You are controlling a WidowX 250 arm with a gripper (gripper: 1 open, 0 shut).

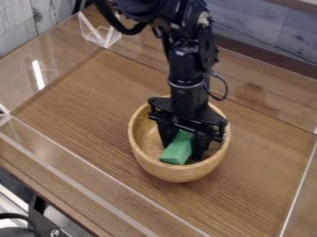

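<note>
A wooden bowl [147, 155] stands on the table near the centre of the camera view. In it lies a green object [176, 150]. My black gripper [186, 134] reaches down from the top into the bowl, over the green object and partly covering it. The gripper appears shut on the green object, though its fingertips are hard to make out.
The wooden table [74, 120] is clear around the bowl. A clear plastic item [102, 30] sits at the back left, and another [4, 116] at the left edge. Cables lie off the table at the lower left.
</note>
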